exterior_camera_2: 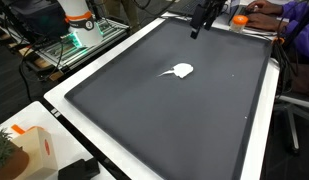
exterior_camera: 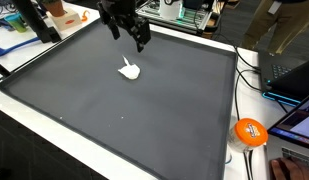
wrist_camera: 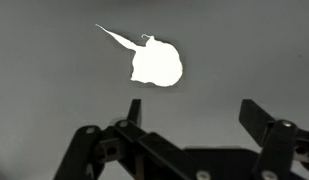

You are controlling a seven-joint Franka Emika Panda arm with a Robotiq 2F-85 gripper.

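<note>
A small white item (exterior_camera: 130, 71) with a thin pointed tail lies flat on the dark grey table. In the wrist view the white item (wrist_camera: 157, 63) is overexposed, so I cannot tell what it is; a thin curl sticks up at its top edge. My gripper (exterior_camera: 128, 47) is above the table, a little apart from the item. Wide apart, the two fingers of my gripper frame bare table, and the item is ahead of them, left of centre. In the second exterior view the white item (exterior_camera_2: 180, 70) is near the middle of the table.
The grey tabletop (exterior_camera: 164, 110) is otherwise mostly clear, with a white border. An orange-lidded container (exterior_camera: 248, 134) stands at its right edge. A laptop (exterior_camera: 291, 90) is off to the right. A person's hands (exterior_camera_2: 265, 8) show behind the far edge in the second exterior view.
</note>
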